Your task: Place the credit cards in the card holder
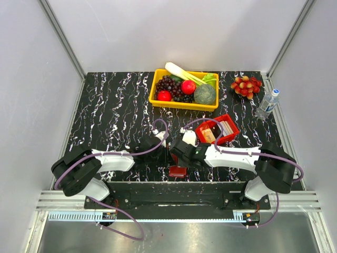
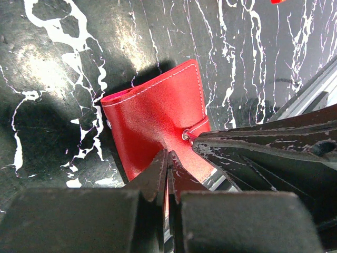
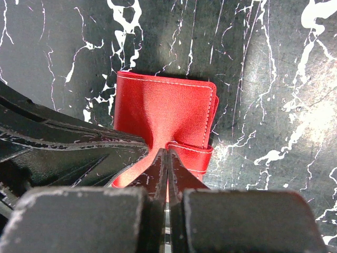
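Note:
The red leather card holder lies closed near the table's front edge, with white stitching and a small snap strap. In the left wrist view my left gripper is shut over the holder, with nothing visible between its tips. My right gripper is shut too, its tips right at the strap's end by the metal snap. Whether the strap is pinched between them is hard to tell. Pale cards sit in the red basket, behind my right arm.
The red basket also holds an orange-tan item. A yellow crate of fruit and vegetables stands at the back, with grapes and a bottle at right. The table's left rear is clear.

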